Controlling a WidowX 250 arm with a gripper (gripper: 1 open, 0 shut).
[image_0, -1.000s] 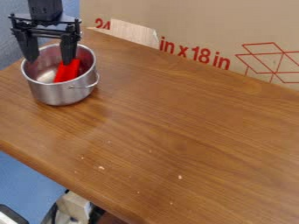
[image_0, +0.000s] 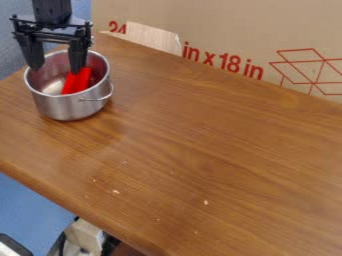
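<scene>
A steel pot (image_0: 67, 104) with a wire handle stands at the left edge of the wooden table, toward the back. A red object (image_0: 78, 80) lies inside it, partly hidden by the rim and my gripper. My black gripper (image_0: 55, 54) is above the pot at the top left, open, its fingers reaching down to about the rim. I cannot tell whether it touches the pot.
The wooden table (image_0: 214, 150) is bare across the middle and right. A cardboard panel (image_0: 241, 30) with red print stands along the back. A blue surface (image_0: 27, 160) lies beyond the left edge.
</scene>
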